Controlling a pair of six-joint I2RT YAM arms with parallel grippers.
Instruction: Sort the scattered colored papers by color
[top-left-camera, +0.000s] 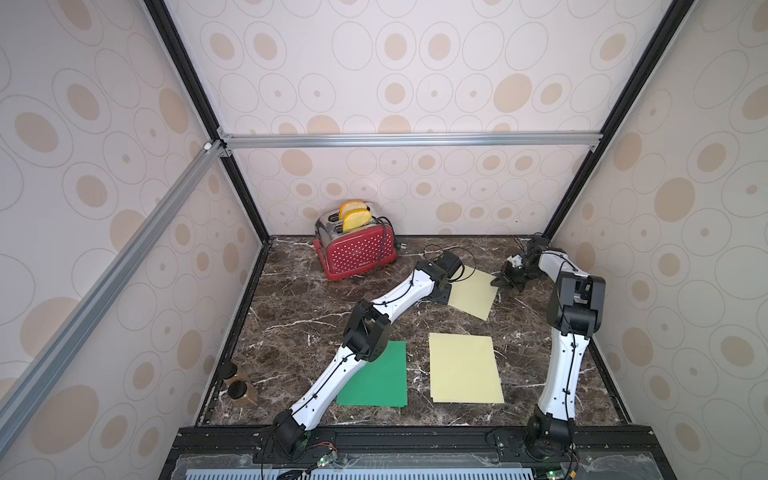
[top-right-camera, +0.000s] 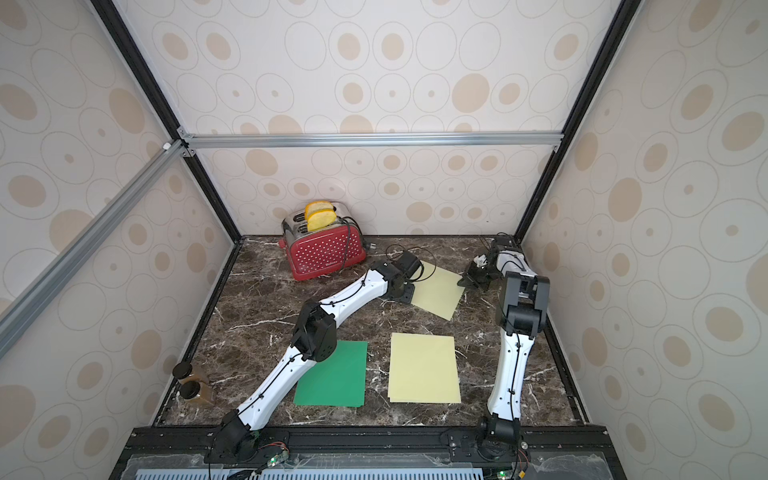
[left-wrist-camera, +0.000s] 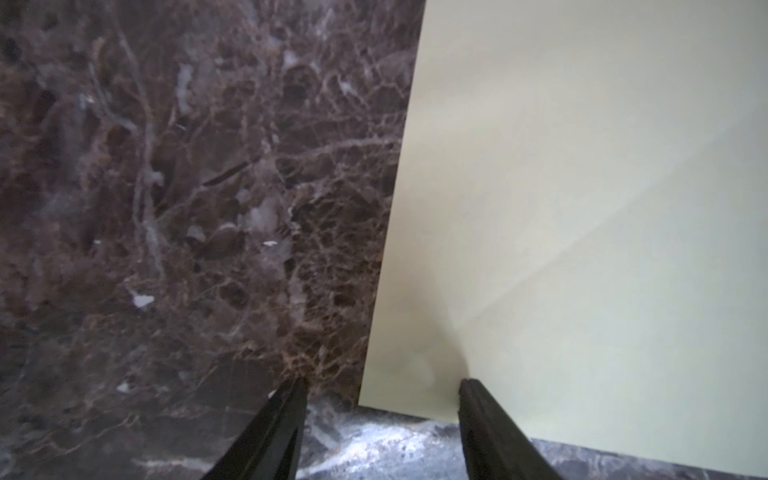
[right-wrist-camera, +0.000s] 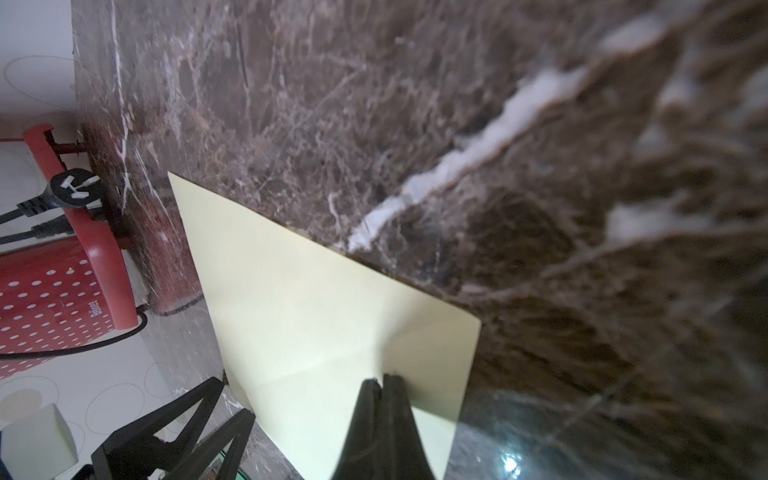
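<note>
A loose yellow paper (top-left-camera: 478, 294) lies at the back right, between my two grippers. In the left wrist view my left gripper stands open at one corner of this yellow paper (left-wrist-camera: 576, 240). One finger is over the marble, the other at the sheet's edge. My right gripper is shut, its tips against the yellow paper (right-wrist-camera: 296, 304) near its right end; whether any paper is pinched there I cannot tell. Faint creases cross the sheet. Closer to the front lie a yellow stack (top-left-camera: 465, 368) and a green stack (top-left-camera: 384, 384), the latter partly under my left arm.
At the back left stands a red toaster (top-left-camera: 356, 244) with its cord (right-wrist-camera: 48, 208) beside it. Two dark-lidded jars (top-left-camera: 238, 390) sit at the front left. Bare marble (top-left-camera: 288, 320) is free on the left and between the loose sheet and the yellow stack.
</note>
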